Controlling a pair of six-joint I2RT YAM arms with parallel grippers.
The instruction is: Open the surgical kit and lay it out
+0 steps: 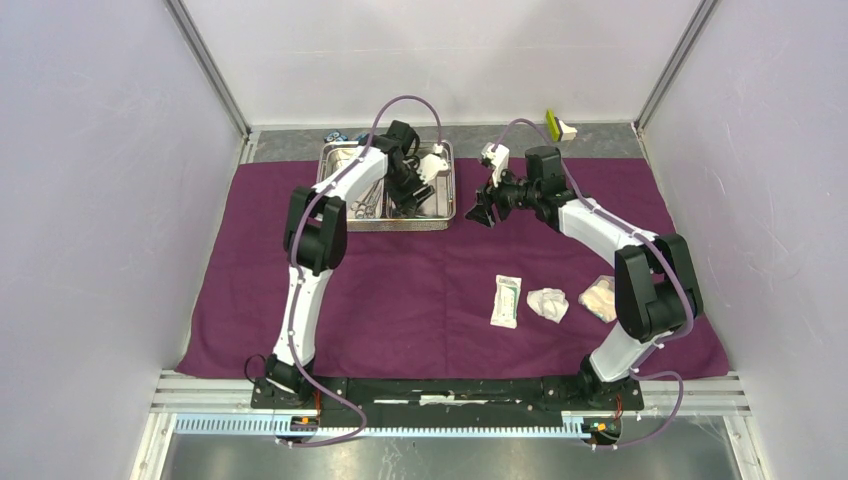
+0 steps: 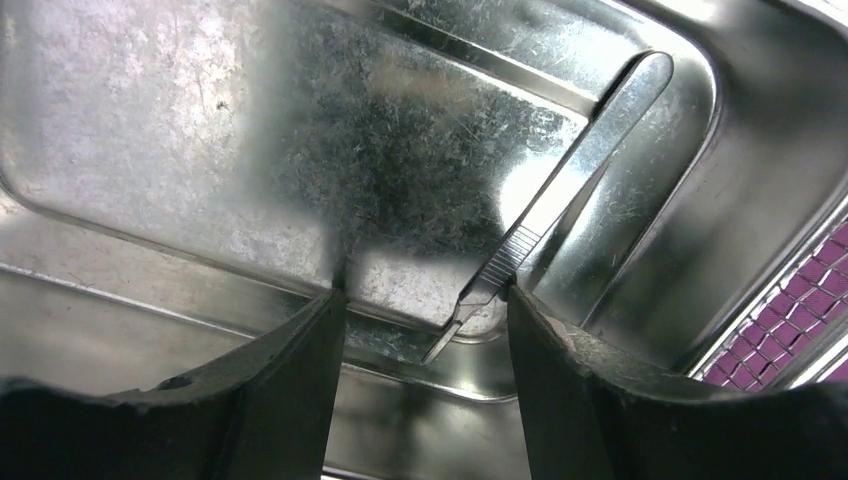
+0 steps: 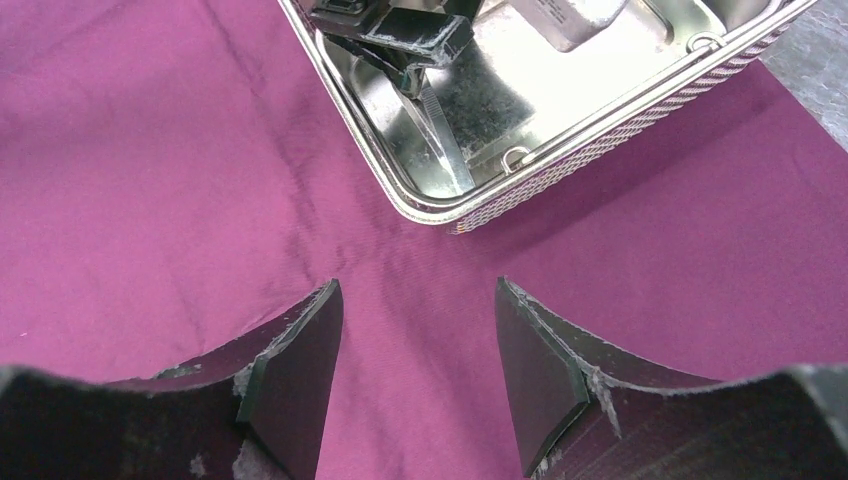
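A steel instrument tray [image 1: 355, 224] lies at the back of the purple drape, with scissors-like instruments [image 1: 366, 205] in its left part. My left gripper is down in the tray, open around the lower end of a scalpel handle lying diagonally on the floor of its right part. Whether the fingers touch it I cannot tell. My right gripper stands open over the drape just right of the tray, nothing between its fingers; its view shows the tray corner and the left gripper above the scalpel.
A white wrapped packet [image 1: 506, 301], crumpled white gauze [image 1: 547, 304] and another pale packet [image 1: 598, 298] lie at the front right. A yellow-and-white object [image 1: 560, 128] is at the back edge. The front left drape is clear.
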